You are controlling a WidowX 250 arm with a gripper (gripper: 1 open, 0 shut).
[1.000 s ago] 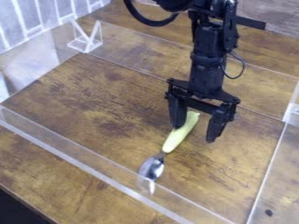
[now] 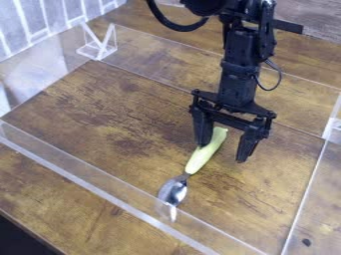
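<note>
A spoon with a pale yellow-green handle point(image 2: 202, 155) and a shiny metal bowl point(image 2: 173, 191) lies diagonally on the wooden surface. My black gripper point(image 2: 224, 140) is open just above the upper end of the handle, its two fingers spread to either side, the left one over the middle of the handle and the other off to the right. Whether a finger touches the handle cannot be told.
Clear plastic walls border the wooden work area point(image 2: 94, 120) at left, front and right. A clear plastic bracket point(image 2: 99, 42) stands at the back left. The left of the surface is clear.
</note>
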